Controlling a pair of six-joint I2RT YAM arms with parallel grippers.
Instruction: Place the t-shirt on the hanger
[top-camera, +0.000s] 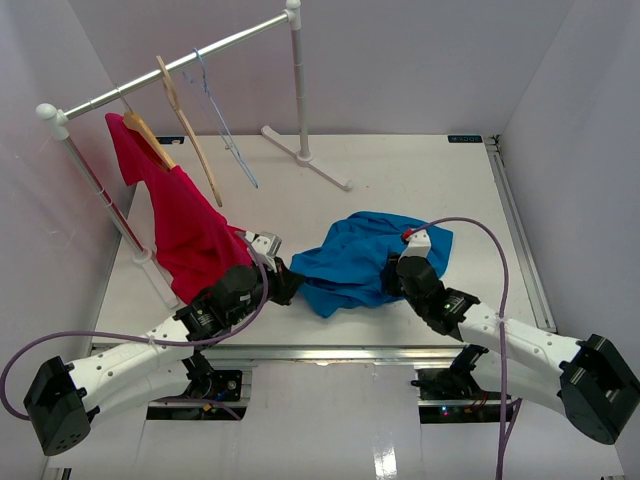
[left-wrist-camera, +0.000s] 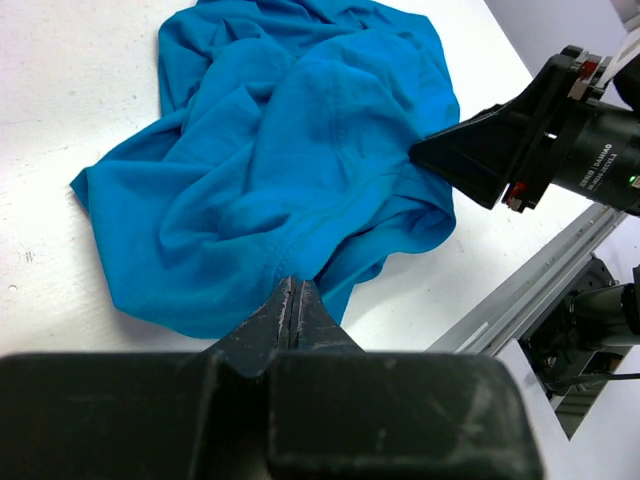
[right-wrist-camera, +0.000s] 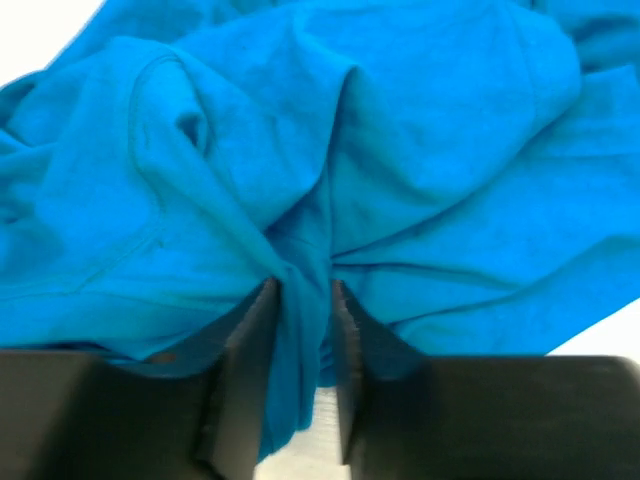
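A crumpled blue t-shirt (top-camera: 350, 250) (left-wrist-camera: 250, 180) (right-wrist-camera: 430, 150) lies on the white table. My left gripper (top-camera: 290, 280) is shut at its front-left part, with blue cloth drawn to its fingertips; whether cloth is between them is hard to see. My right gripper (top-camera: 395, 275) is down over the shirt's right part, fingers apart with folds of cloth between them. Empty hangers, one wooden (top-camera: 190, 135) and one blue (top-camera: 230, 140), hang on the rail.
A red t-shirt (top-camera: 180, 240) hangs on a wooden hanger at the left of the rack (top-camera: 240, 35), beside my left arm. Bare table (top-camera: 400, 165) lies at the back and right. The rack's foot (top-camera: 330, 178) stands at the back.
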